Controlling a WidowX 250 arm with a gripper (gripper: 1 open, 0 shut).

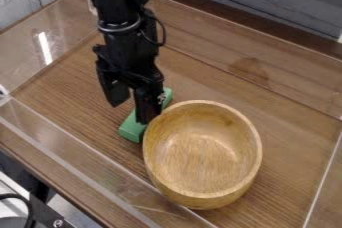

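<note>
A black robot arm reaches down from the top left, its gripper (131, 106) open, with fingers pointing down over a green object (136, 126). That green object lies on the wooden table, partly hidden by the gripper, just left of a large pale wooden bowl (201, 154). The bowl looks empty. Whether the fingers touch the green object cannot be told.
The wooden table (261, 62) is clear at the back right and at the left. Its raised edges run along the top and left. A dark cable lies at the bottom left.
</note>
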